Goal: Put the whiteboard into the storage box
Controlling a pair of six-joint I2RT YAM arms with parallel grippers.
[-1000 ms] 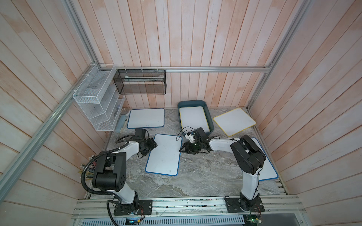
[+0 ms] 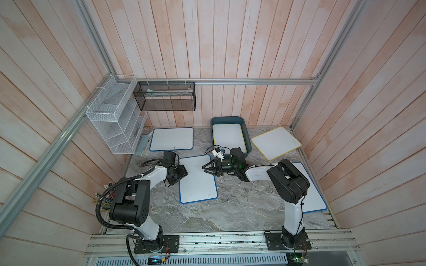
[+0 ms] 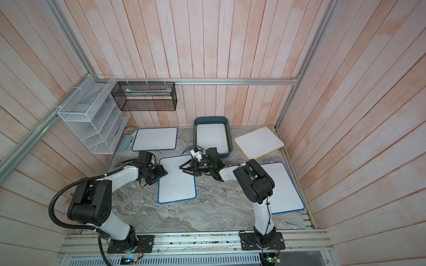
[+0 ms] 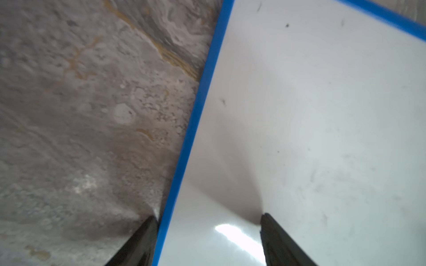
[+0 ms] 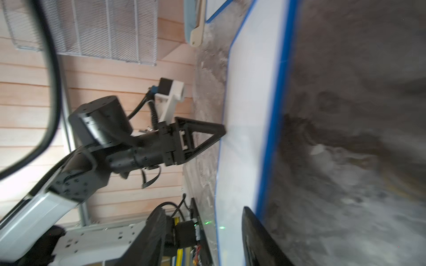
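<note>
A blue-edged whiteboard (image 2: pixel 198 188) lies on the marbled table between my two arms. Over its left edge my left gripper stands open; one of its fingers (image 4: pixel 142 241) is by the blue rim, the other above the white face. My right gripper is open too and reaches over the board's right edge (image 5: pixel 274 128), holding nothing. Behind them sits the dark teal storage box (image 2: pixel 248 141), with a yellow-edged whiteboard (image 2: pixel 228 135) in it. The right arm covers part of the box's near side.
Other boards lie around: a blue-edged one (image 2: pixel 171 139) back left, a yellow-edged one (image 2: pixel 276 142) back right, another blue-edged one (image 2: pixel 312 192) far right, partly behind the right arm. Wire racks (image 2: pixel 117 115) hang left. Table front centre is clear.
The board between the arms has turned counterclockwise, its near end swinging right. My right gripper has opened and moved left over it. The storage box shifted slightly right; the left gripper crept right.
</note>
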